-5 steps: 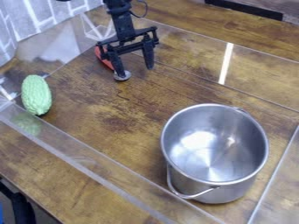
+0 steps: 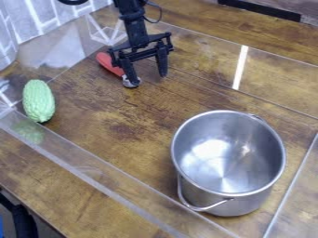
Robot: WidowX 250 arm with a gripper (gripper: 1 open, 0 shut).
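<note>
My black gripper is at the upper middle of the camera view, reaching down from the top with its fingers spread. A red object with a silvery, rounded end lies beside and partly behind the gripper's left finger. Whether anything is between the fingertips is hard to tell at this size.
A pale green corn cob or cabbage-like vegetable lies at the left. A large steel pot fills the lower right. The middle of the wooden surface is clear. Transparent edges or walls run along the left and bottom.
The gripper has shifted slightly, sitting a little lower than before, and the red object shows a bit further left. The vegetable and pot are unmoved.
</note>
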